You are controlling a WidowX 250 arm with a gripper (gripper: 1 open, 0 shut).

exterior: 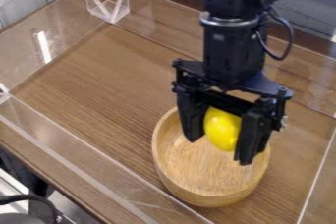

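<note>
My black gripper [226, 120] is low over a round tan wooden bowl [195, 177] at the lower middle of the camera view. A yellow rounded object [222, 132] sits between the fingers, inside or just over the bowl. Whether the fingers press on it or only stand around it is hard to tell. The arm hides the back of the bowl.
The wooden tabletop [79, 90] is clear to the left of the bowl. A small clear wire-like or plastic item [108, 4] stands at the back left. A dark object [24, 204] shows at the lower left corner.
</note>
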